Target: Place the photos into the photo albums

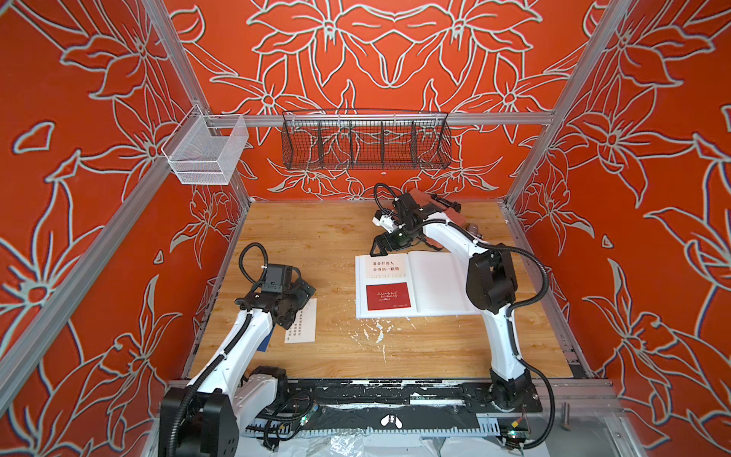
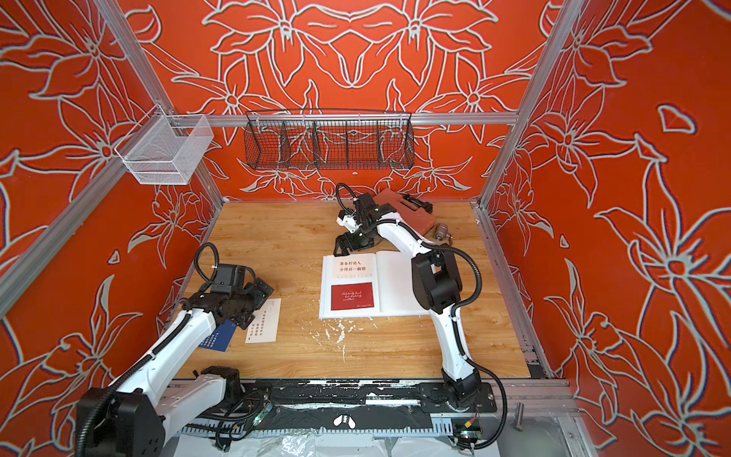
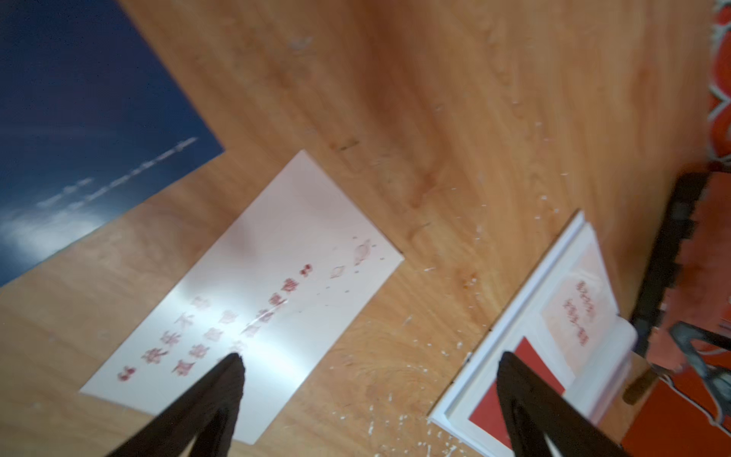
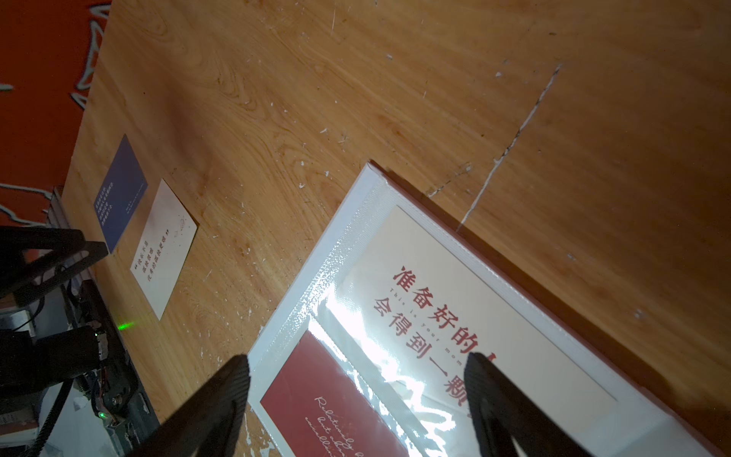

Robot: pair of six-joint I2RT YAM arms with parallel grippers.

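Observation:
An open album [image 1: 444, 283] lies right of centre. Its left page holds a cream photo [image 4: 440, 301] with red text above a red photo [image 1: 387, 296]. At the left, a white photo [image 2: 263, 323] and a blue photo [image 2: 215, 339] lie on the table, partly under my left gripper [image 1: 298, 304], which hangs open over them with nothing between its fingers. My right gripper [image 1: 378, 247] is open and empty above the album's top-left corner, its arm crossing the right page.
A reddish object [image 2: 403, 209] with a dark handle and a small metal item [image 2: 442, 234] sit behind the right arm. Wire baskets [image 1: 365, 144] hang on the back and left frames. The back-left table [image 1: 297, 228] is clear.

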